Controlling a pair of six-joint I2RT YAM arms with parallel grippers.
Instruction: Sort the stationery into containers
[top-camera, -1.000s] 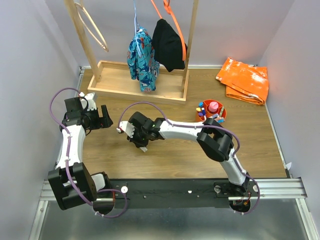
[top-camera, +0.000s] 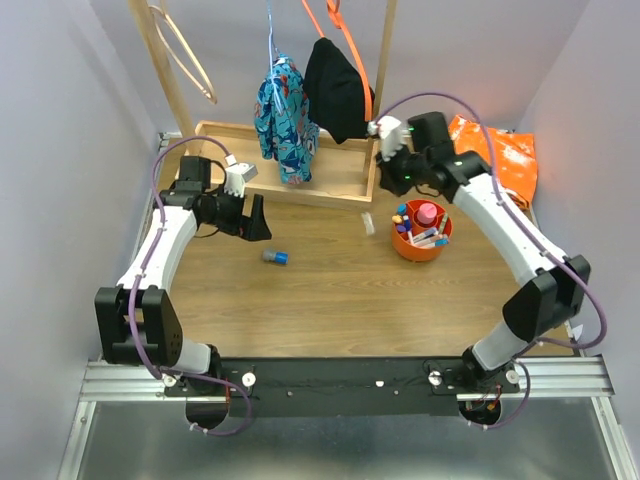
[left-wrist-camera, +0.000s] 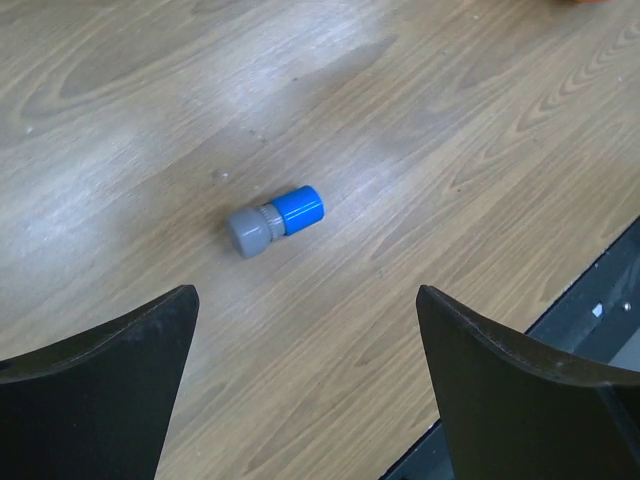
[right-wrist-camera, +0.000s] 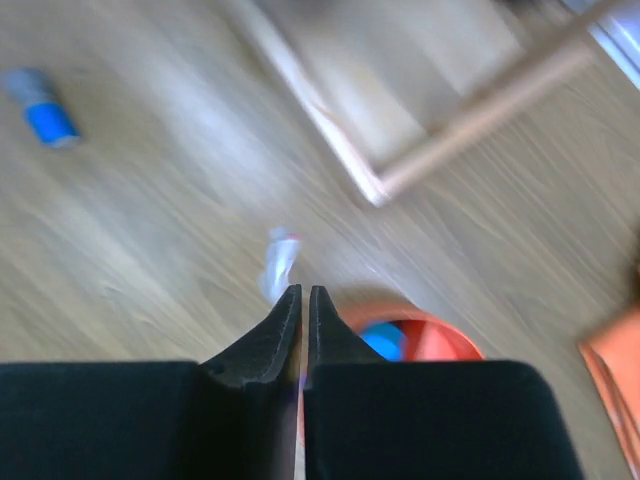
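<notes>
A grey-and-blue cylindrical item (left-wrist-camera: 298, 208) lies on the table below my open left gripper. My right gripper (top-camera: 385, 170) hangs left of an orange round container (top-camera: 418, 252) holding pens and a pink item; its blurred wrist view shows the fingers shut, with something small and pale (right-wrist-camera: 278, 262) beyond the fingertips. The pale piece also shows below that gripper in the top view.
A wooden tray (top-camera: 225, 136) with hanging bags above it stands at the back. A folded orange cloth (top-camera: 505, 160) lies back right. The front and middle of the table are mostly clear.
My right gripper has swung right and back toward the orange container, the pale piece moving with it. My left arm has moved right, toward the grey-and-blue item.
</notes>
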